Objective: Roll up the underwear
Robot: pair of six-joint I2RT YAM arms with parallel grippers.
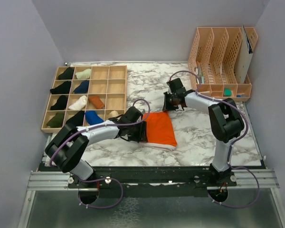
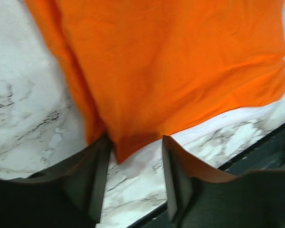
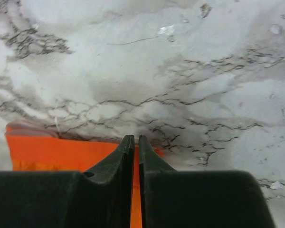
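Orange underwear with a white waistband (image 1: 160,130) lies flat on the marble table, its waistband toward the front edge. My left gripper (image 1: 141,137) is at its front left corner, fingers apart. In the left wrist view, the orange corner (image 2: 128,137) reaches into the gap between the fingers; the left finger (image 2: 100,164) is close beside or touching the cloth. My right gripper (image 1: 166,103) is at the back right corner. In the right wrist view, its fingers (image 3: 126,159) are drawn close together, with a thin strip of orange cloth showing between them. Whether they press on it is unclear.
At the back left stands a wooden grid box (image 1: 116,87) with rolled cloths in several cells and others empty. A pink rack (image 1: 220,52) stands at the back right. Bare marble (image 1: 192,137) lies right of the underwear.
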